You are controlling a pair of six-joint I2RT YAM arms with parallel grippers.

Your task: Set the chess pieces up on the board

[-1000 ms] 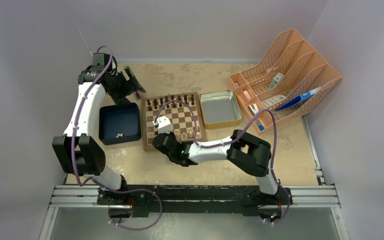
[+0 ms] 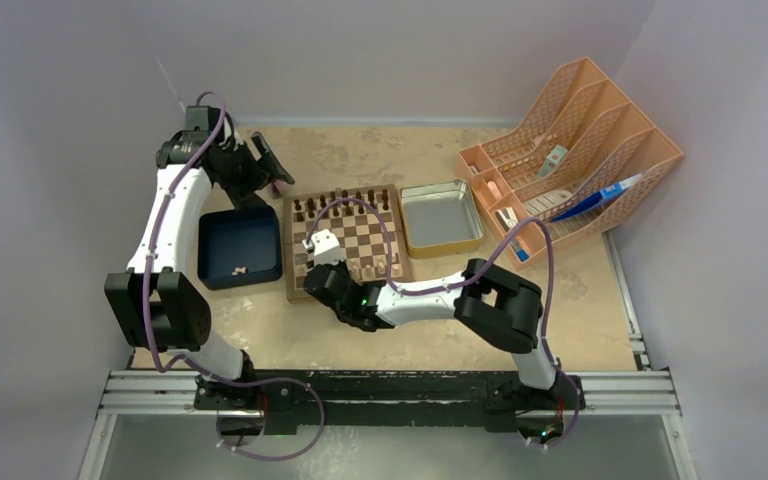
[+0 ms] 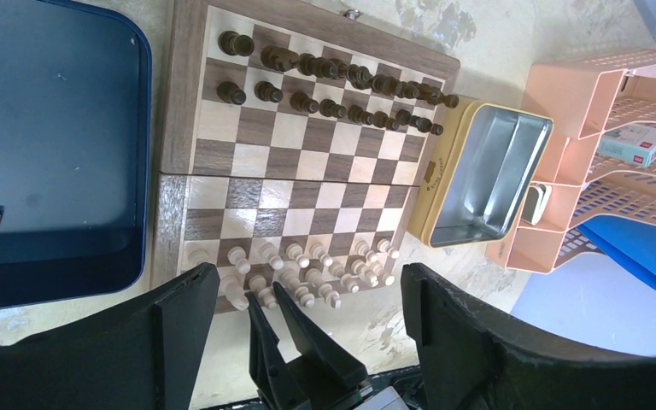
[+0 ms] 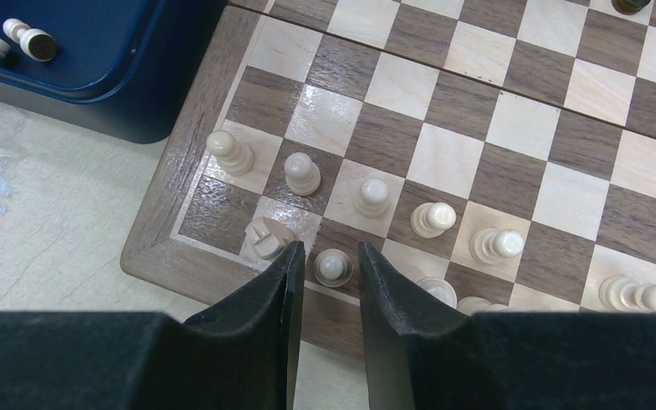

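Observation:
The wooden chessboard [image 2: 293,285] carries dark pieces along its far side and white pieces along its near side. In the right wrist view, a white round-topped piece [image 4: 331,267] stands upright on a dark back-row square beside the white knight [image 4: 267,237]. My right gripper is open around that piece, with a gap on each side. The back-row corner square left of the knight is bare. My left gripper is open and empty, high above the board's left side. In the navy tray [image 2: 207,262] are two white pieces.
A metal tin [image 2: 408,225] with nothing in it sits right of the board. Farther right stands a peach organizer [image 2: 600,105] with a blue item in it. White pawns [image 4: 301,173] stand close ahead of the right gripper. The board's middle rows are clear.
The right fingers have parted from the white piece, which stays standing on its square.

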